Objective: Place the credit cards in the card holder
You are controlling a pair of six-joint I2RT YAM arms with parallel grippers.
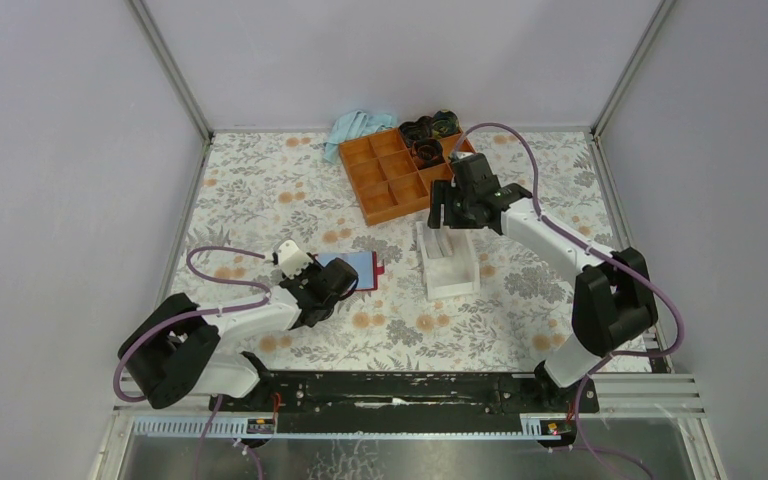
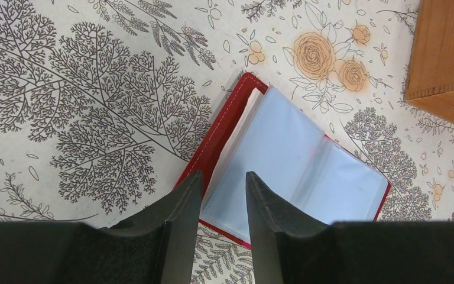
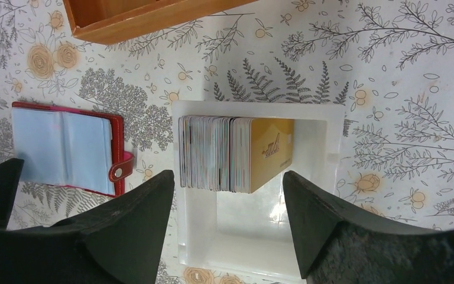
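Observation:
The card holder lies open on the table, its red cover (image 2: 207,148) framing pale blue sleeves (image 2: 281,142). Over its near part stands my left gripper, the fingers parted with a clear gap and nothing held. Whether a fingertip touches the sleeve edge I cannot tell. Credit cards (image 3: 216,152) stand in a tight row inside the white box (image 3: 334,148), with a gold card (image 3: 272,151) at the row's right end. My right gripper is open above the box, empty, one finger on each side of the row.
Behind the box sits a wooden compartment tray (image 1: 380,208) with dark coiled items (image 1: 427,152). A light blue cloth (image 1: 358,126) lies next to it. Patterned table is free at the far left and along the right side.

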